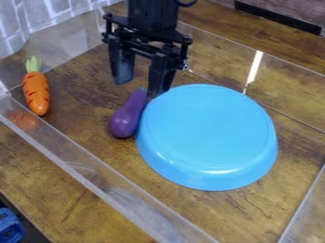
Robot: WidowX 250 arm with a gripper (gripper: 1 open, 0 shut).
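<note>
My black gripper (141, 74) hangs at the top centre of the camera view, its two fingers apart. It is above and behind a purple eggplant (125, 117), which lies just left of a large light-blue round object (207, 136). An orange carrot (37, 90) lies at the far left, apart from both.
Clear plastic walls edge the wooden surface (89, 190) on the left and right. A small blue object (7, 226) is at the bottom left corner. The wood at the back right is clear.
</note>
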